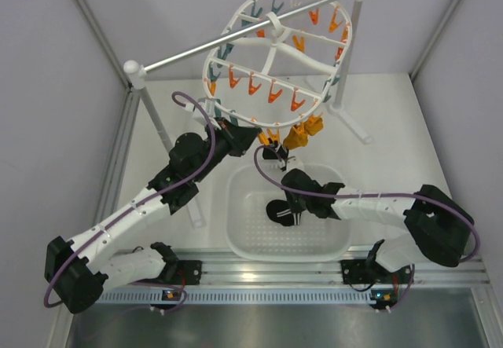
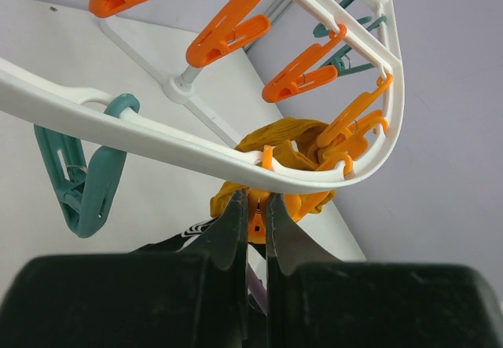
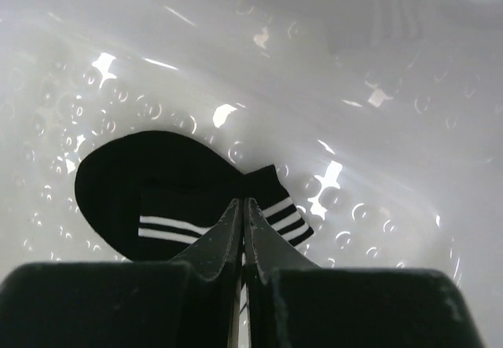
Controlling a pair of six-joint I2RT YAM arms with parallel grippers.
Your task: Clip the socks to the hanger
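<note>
In the clear bin (image 1: 240,230) lies a black sock (image 3: 149,163) with white stripes, folded over itself. Over it my right gripper is shut with nothing pinched; the sock spreads out beyond and beside its fingertips. From above, that sock (image 1: 280,213) shows just left of the right arm. Up at the hanger's (image 1: 236,114) near rim, my left gripper is shut on an orange clip (image 2: 256,224). Another black striped sock (image 2: 192,230) hangs below that rim, partly behind the left fingers. Mustard socks (image 1: 301,133) hang from orange clips beside it.
Several orange and teal clips ring the hanger, with a teal clip (image 2: 85,177) near the left gripper. A white stand leg (image 1: 350,124) reaches across the table at the right. Bare bin floor surrounds the sock.
</note>
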